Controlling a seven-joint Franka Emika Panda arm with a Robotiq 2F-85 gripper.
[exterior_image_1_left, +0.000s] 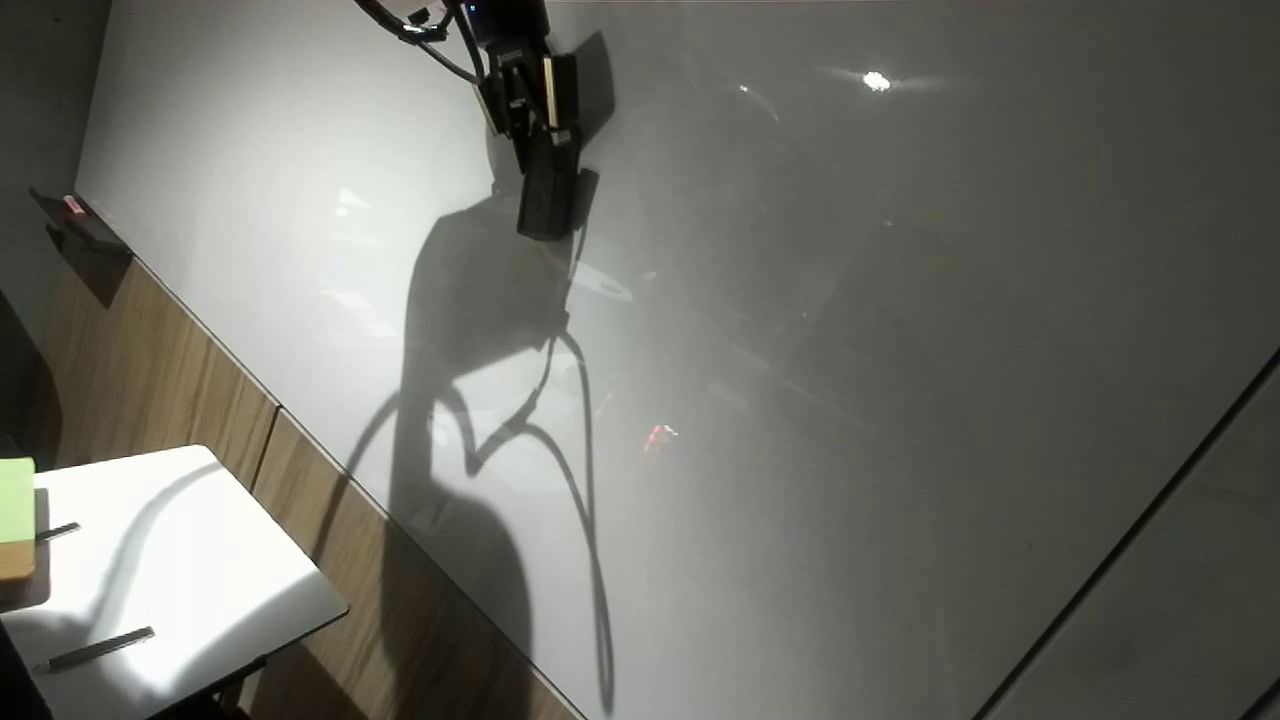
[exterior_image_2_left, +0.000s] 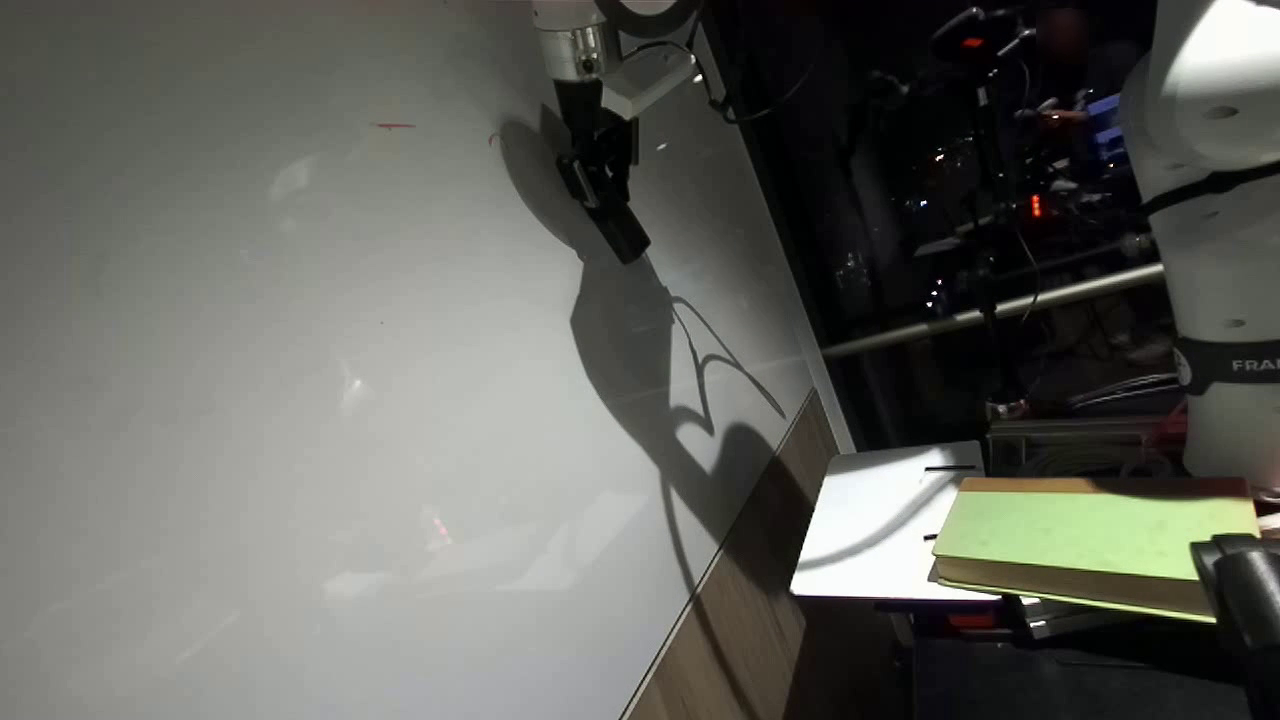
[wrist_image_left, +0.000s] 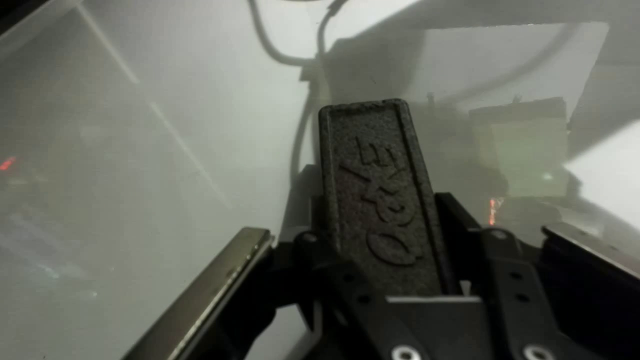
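A dark, block-shaped eraser with raised lettering is clasped between the two black fingers of my gripper in the wrist view. In exterior view 1 the eraser points down from the gripper, close to the large whiteboard. Whether its face touches the board cannot be told. Exterior view 2 has the eraser over the board's upper right part. A short red mark is on the board there, well to the left of the gripper.
Wood panelling runs along the board's lower edge. A small white table carries pens and a green book. A dark tray sits at the board's left edge. Open board surface extends right of the arm in exterior view 1.
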